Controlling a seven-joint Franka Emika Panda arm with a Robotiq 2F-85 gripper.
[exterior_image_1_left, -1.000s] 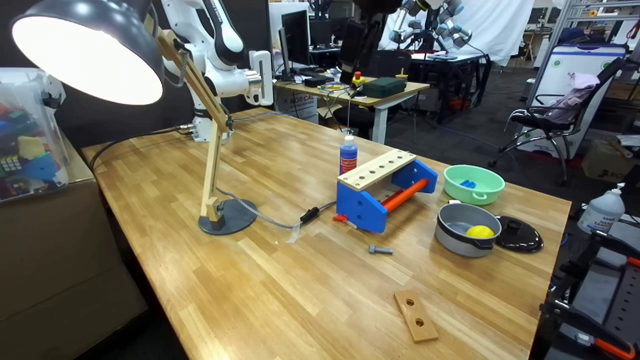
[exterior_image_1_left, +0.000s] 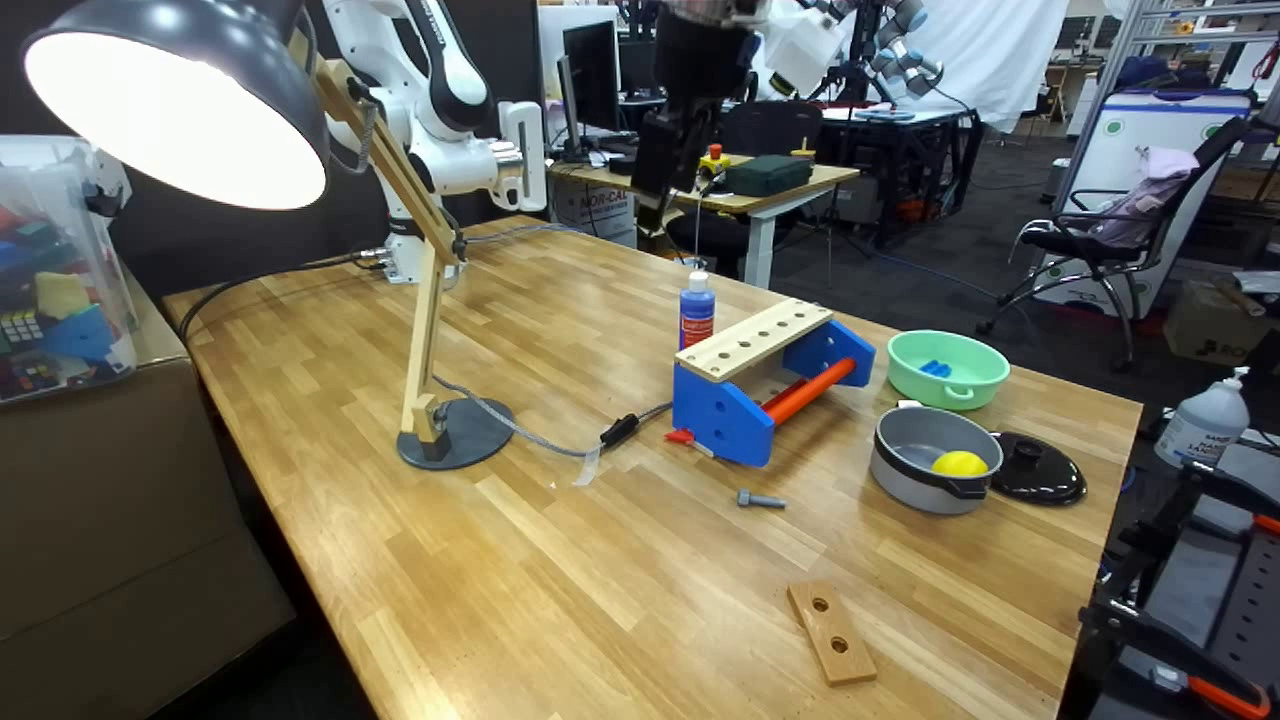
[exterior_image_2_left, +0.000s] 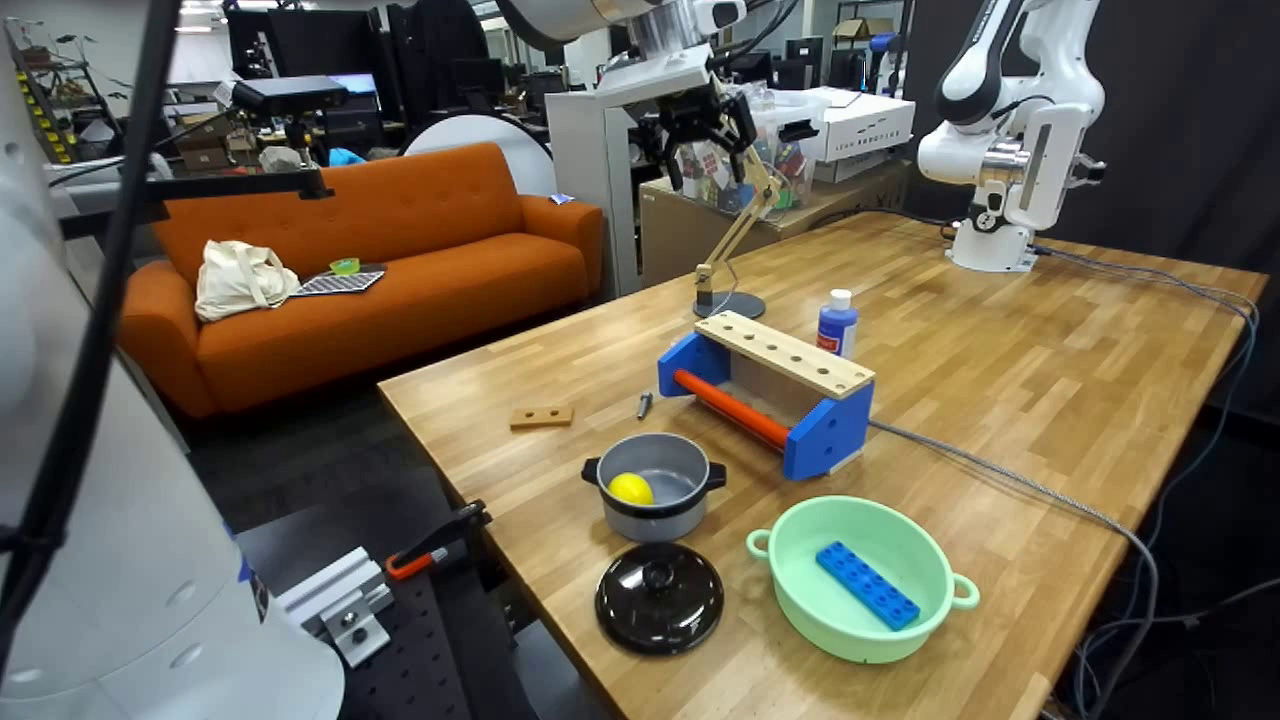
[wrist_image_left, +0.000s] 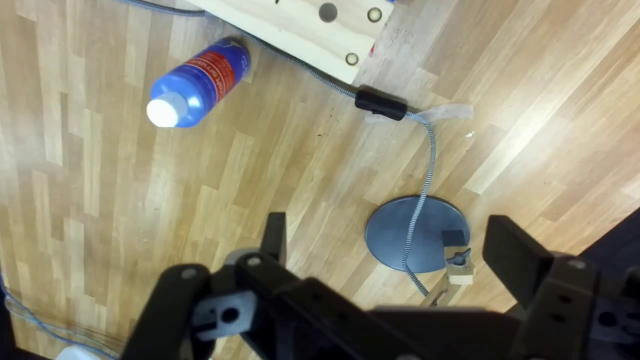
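My gripper is open in the wrist view, its two dark fingers wide apart and only table and lamp base visible between them. It hangs high above the table in exterior view 1, where the gripper (exterior_image_1_left: 660, 198) appears dark and side-on. Beneath and to one side stands a blue bottle with a white cap (wrist_image_left: 201, 81). Close to the bottle is a toy workbench (exterior_image_1_left: 756, 342) with a pale holed top, blue sides and an orange bar. The round lamp base (wrist_image_left: 414, 231) lies under the gripper, crossed by the lamp's cable.
A grey pot (exterior_image_2_left: 654, 516) holds a yellow ball (exterior_image_2_left: 630, 488); its black lid (exterior_image_2_left: 660, 598) lies beside it. A green bowl (exterior_image_2_left: 792, 600) holds a blue brick (exterior_image_2_left: 866, 584). A bolt (exterior_image_1_left: 761, 499) and a holed wooden strip (exterior_image_1_left: 833, 632) lie apart. The lamp arm (exterior_image_1_left: 414, 324) rises nearby.
In exterior view 1 my gripper has come lower and shifted left in the picture. Objects on the table have stayed in place.
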